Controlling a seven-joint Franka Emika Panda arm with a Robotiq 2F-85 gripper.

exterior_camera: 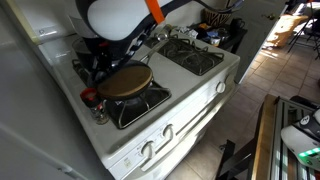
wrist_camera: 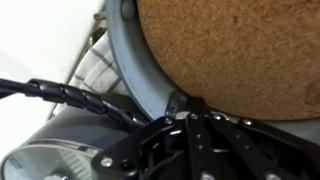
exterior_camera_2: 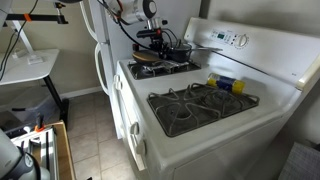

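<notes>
A round pan (exterior_camera: 127,80) with a brown inside lies over the near-left burner in exterior view 1. In the wrist view the pan's grey rim (wrist_camera: 146,78) curves past my fingers, with the brown surface (wrist_camera: 235,50) filling the upper right. My gripper is shut right at this rim. Whether the thin rim sits between its fingers is hidden. From exterior view 2 the arm reaches down to the far end of the stove, above the pan's brown edge (exterior_camera_2: 146,57).
A dark pan with a long handle (exterior_camera_2: 205,49) stands at the stove's back. Beside the gripper is a grey pot with a glass lid (wrist_camera: 45,160), near a checked cloth (wrist_camera: 98,68). The near burners (exterior_camera_2: 200,107) are bare; a yellow-blue package (exterior_camera_2: 226,83) lies behind them.
</notes>
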